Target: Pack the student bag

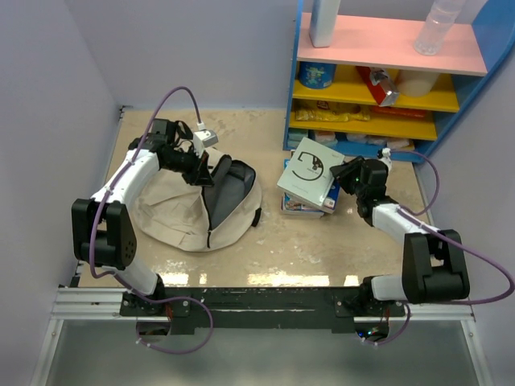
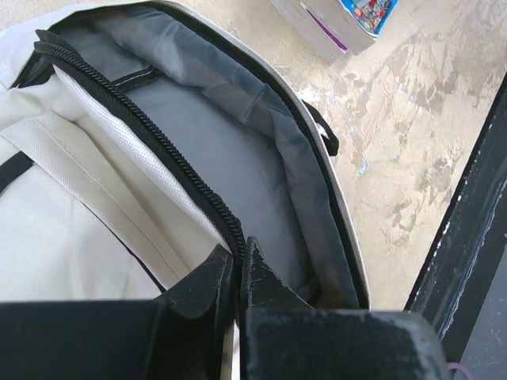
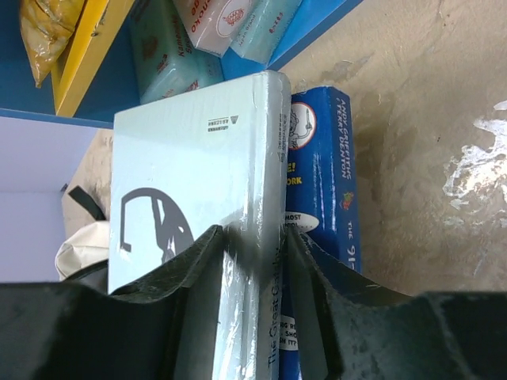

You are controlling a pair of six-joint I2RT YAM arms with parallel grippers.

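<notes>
The open cream bag (image 1: 169, 217) with grey lining lies at the left of the table. My left gripper is shut on the bag's black zipper edge (image 2: 158, 138), holding that side up. Right of the bag, a white book (image 1: 306, 169) tops a stack of books, tilted over a blue book (image 3: 321, 174). My right gripper is at the white book's right edge, fingers part open around its spine; whether they grip it is unclear.
A blue shelf unit (image 1: 294, 80) with yellow and pink shelves holding boxes, bags and bottles stands behind the stack. The front middle of the table is clear.
</notes>
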